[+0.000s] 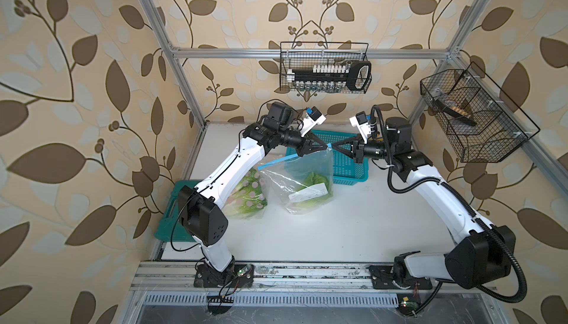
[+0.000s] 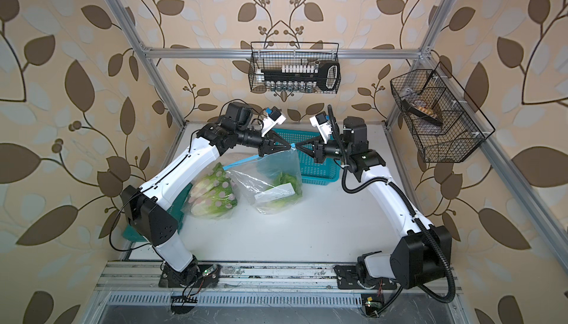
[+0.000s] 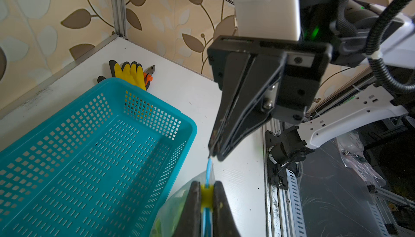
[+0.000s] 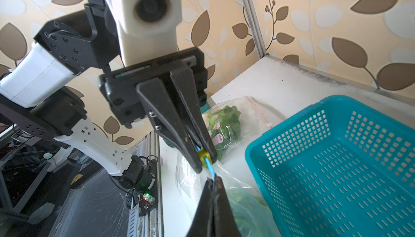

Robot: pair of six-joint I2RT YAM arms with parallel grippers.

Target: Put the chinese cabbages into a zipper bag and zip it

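A clear zipper bag (image 1: 295, 176) with green cabbage (image 1: 314, 185) and a white label hangs between my grippers. My left gripper is shut on its blue zip strip at a yellow slider, seen also in the right wrist view between that gripper's fingertips. My right gripper is shut just beside the left one at the strip's end, with nothing clearly between its fingers. A second bag (image 2: 210, 199) of cabbage lies on the table at the left.
A teal basket (image 1: 358, 173) stands behind the bag, with yellow gloves (image 3: 129, 74) beyond it. Another teal basket (image 1: 168, 211) is at the left edge. Wire baskets (image 2: 295, 66) hang on the walls. The table's front right is clear.
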